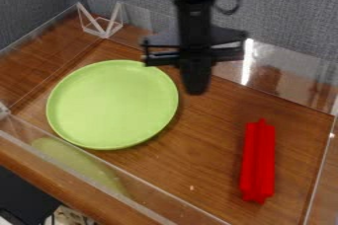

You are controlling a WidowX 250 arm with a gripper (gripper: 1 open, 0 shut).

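Observation:
My black gripper (196, 71) is raised over the back middle of the wooden board, just right of a green plate (113, 106); its fingers look shut, with nothing visible between them. A red bar-shaped block (258, 160) lies lengthwise toward the camera on the right side of the board, clear of the gripper.
Clear plastic walls (291, 81) edge the board, with a clear plastic triangular brace (99, 24) at the back left. A pale yellow-green object (73, 160) shows at the front left. The middle of the board is bare.

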